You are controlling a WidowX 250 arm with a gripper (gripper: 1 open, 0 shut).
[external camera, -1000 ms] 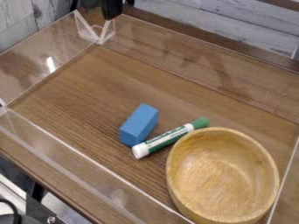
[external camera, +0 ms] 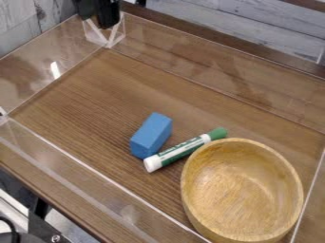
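Observation:
My gripper is at the top left, high at the back corner of the clear-walled area; it is dark and cut off by the frame edge, and its fingers are hard to make out. On the wooden surface lie a blue block, a green and white tube beside it, and a tan round bowl at the lower right.
Clear plastic walls edge the surface on the left. The middle and back of the surface are empty. Dark cables show at the lower left, outside it.
The gripper has shifted slightly at the top left. The block, tube and bowl have not moved.

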